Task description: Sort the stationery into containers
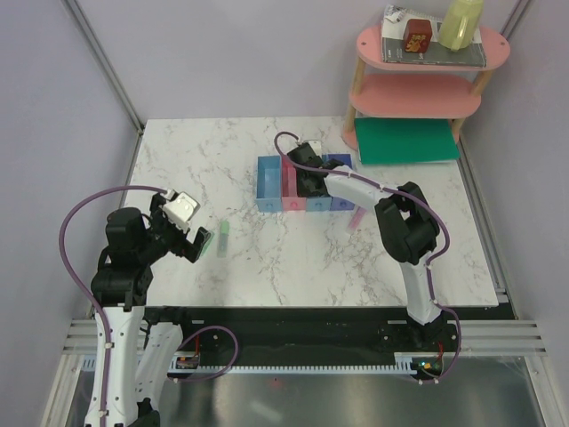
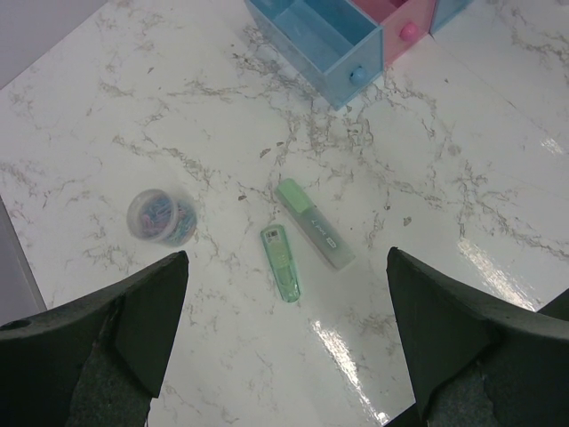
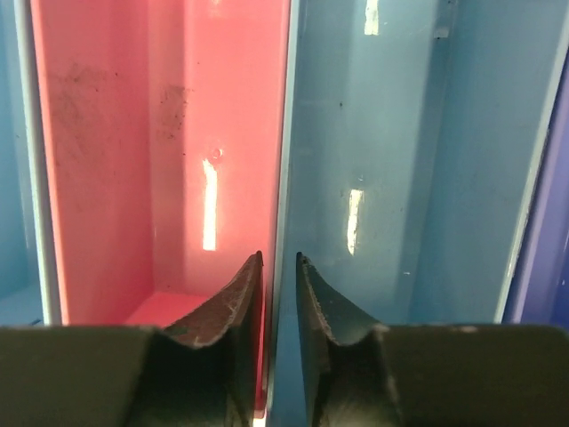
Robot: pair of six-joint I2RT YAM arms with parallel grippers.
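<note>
A row of drawer-like boxes, a blue box (image 1: 269, 182), a pink box (image 1: 290, 197), another blue box (image 3: 373, 133) and a dark blue one (image 1: 343, 201), stands in mid-table. My right gripper is over the row, fingers part open astride the adjoining pink and blue walls, with a gap showing on the blue side. Both boxes look empty where visible. On the left, my open left gripper hovers over a green-capped tube (image 2: 313, 222) and a small green item (image 2: 282, 263), gripping neither. Near its left finger is a clear tub (image 2: 162, 217) of small colored pieces.
A pink stick-like item (image 1: 357, 219) lies right of the boxes, partly under the right arm. Behind stands a pink shelf (image 1: 418, 95) with a green board (image 1: 404, 140) below. The front middle of the table is clear.
</note>
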